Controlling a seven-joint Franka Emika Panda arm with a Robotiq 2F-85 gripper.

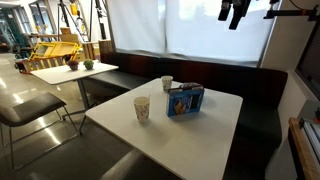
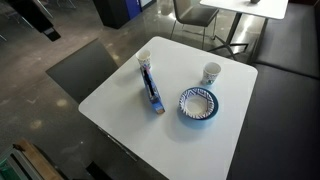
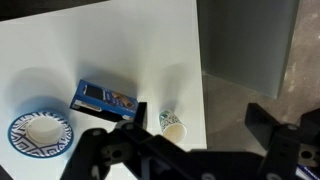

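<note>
High above the white table [image 1: 160, 140], my gripper [image 1: 229, 18] stands open; its two fingers are wide apart in the wrist view with nothing between them. A blue box [image 1: 185, 100] stands on the table. A patterned paper cup [image 1: 142, 108] is beside it, and a second cup [image 1: 166, 82] sits farther back. The bowl [image 2: 198, 103], blue and white with a zigzag rim, lies near the box; exterior view 1 hides it behind the box. In the wrist view the first cup [image 3: 173, 126] appears close to the left finger, well below it.
A dark bench [image 1: 130, 73] runs along the table's far side. Chairs [image 1: 35, 115] stand near the table, and another table [image 1: 75, 71] is at the back left. Much of the tabletop around the objects is bare.
</note>
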